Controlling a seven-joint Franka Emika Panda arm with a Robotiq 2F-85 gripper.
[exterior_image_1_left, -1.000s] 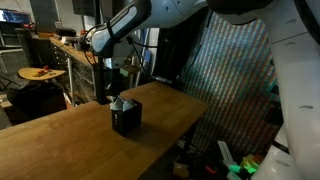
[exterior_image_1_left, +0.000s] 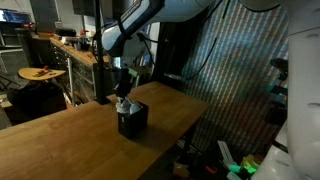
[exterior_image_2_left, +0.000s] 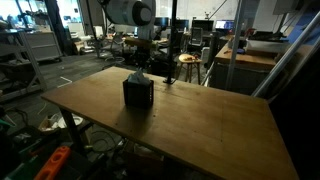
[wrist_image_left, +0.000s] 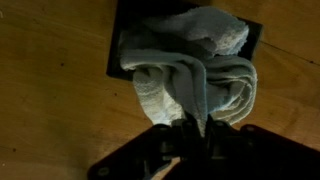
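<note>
A grey cloth (wrist_image_left: 190, 75) lies bunched in a black open box (exterior_image_1_left: 131, 125), partly spilling over its rim. From the wrist view, a ridge of the cloth rises to my gripper, whose fingers are closed on it. In exterior view 1 the gripper (exterior_image_1_left: 123, 93) hangs just over the box's left side, with cloth (exterior_image_1_left: 124, 105) peaked up beneath it. From the other side, the cloth (exterior_image_2_left: 138, 76) stands up above the rim of the box (exterior_image_2_left: 139, 94).
The wooden table (exterior_image_2_left: 200, 115) is wide and bare around the box. A stool (exterior_image_1_left: 42, 74) and cluttered benches stand beyond it. A dark grey panel (exterior_image_1_left: 240, 75) rises past the table's right side in exterior view 1.
The arm has shifted a little sideways over the box during the last second, and my gripper still has hold of the cloth. The box stands in about the same place.
</note>
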